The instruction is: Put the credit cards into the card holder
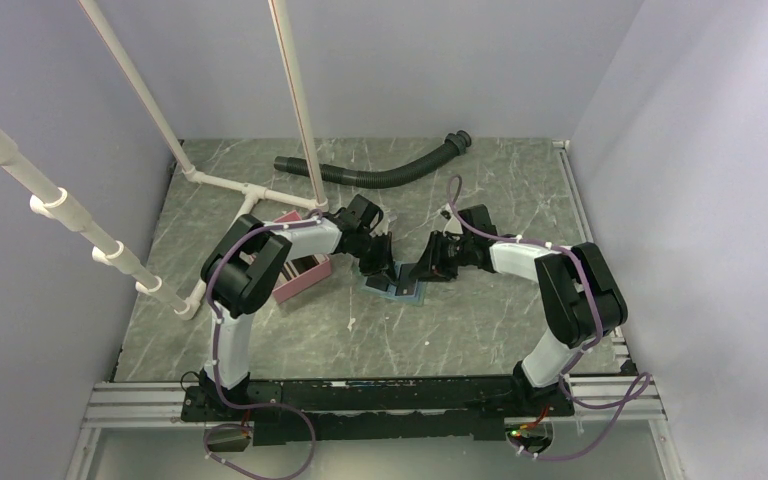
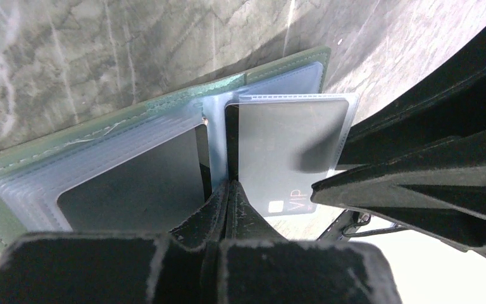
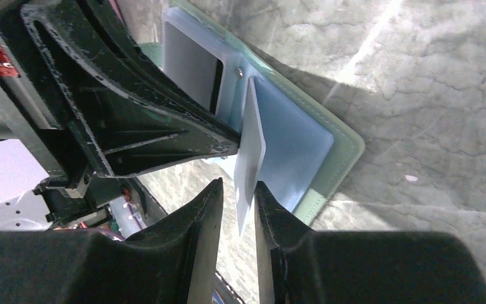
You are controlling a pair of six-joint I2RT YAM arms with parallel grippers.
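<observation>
The card holder (image 1: 419, 297) lies spread on the table, a green cover with clear bluish pockets. A dark card (image 2: 136, 180) fills its left pocket in the left wrist view, and a grey card marked VIP (image 2: 291, 142) sits in the right sleeve. My left gripper is shut, its tips down by the holder's middle fold; no card shows between them. The right gripper is part open. Its fingers stand either side of the raised sleeve (image 3: 250, 155), seen nearly edge-on in the right wrist view, with a gap beside it.
Left of the holder stands a pink box (image 1: 305, 281) with dark and light slots, partly under the left arm. A black corrugated hose (image 1: 390, 178) lies at the back, near white pipes (image 1: 222, 183). The table in front and to the right is clear.
</observation>
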